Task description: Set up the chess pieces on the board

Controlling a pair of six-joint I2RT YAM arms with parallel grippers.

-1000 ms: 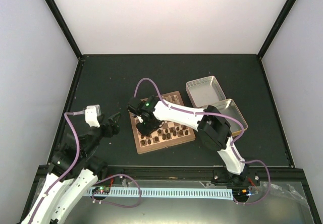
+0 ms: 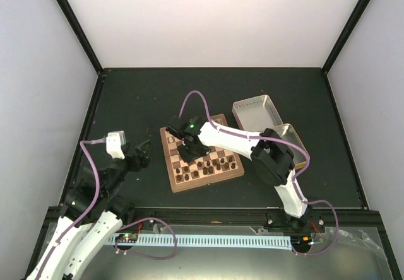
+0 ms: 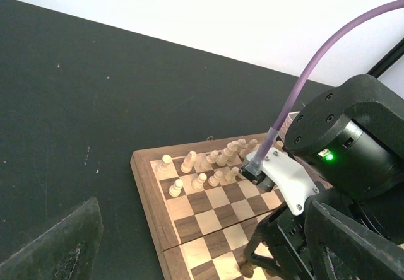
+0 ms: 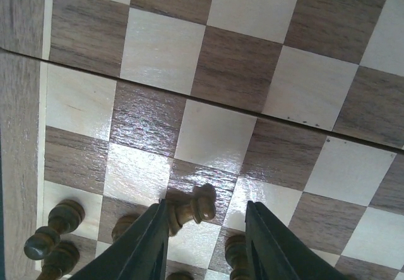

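The chessboard (image 2: 237,166) holds dark pieces along its near side; in the left wrist view light pieces (image 3: 188,161) stand along the far side. My right gripper hangs open low over the dark half, with a dark piece (image 4: 202,205) lying on its side between and just beyond its fingertips. Other dark pieces (image 4: 50,233) stand upright around it. My left gripper is open off the board's left side, with nothing between its fingers.
Two metal trays (image 2: 255,103) sit right of the board, the nearer partly behind the right arm. The dark table (image 2: 126,97) is clear at the back left.
Since a second ago my right gripper has shifted toward the back and right over the board. The left arm is unchanged.
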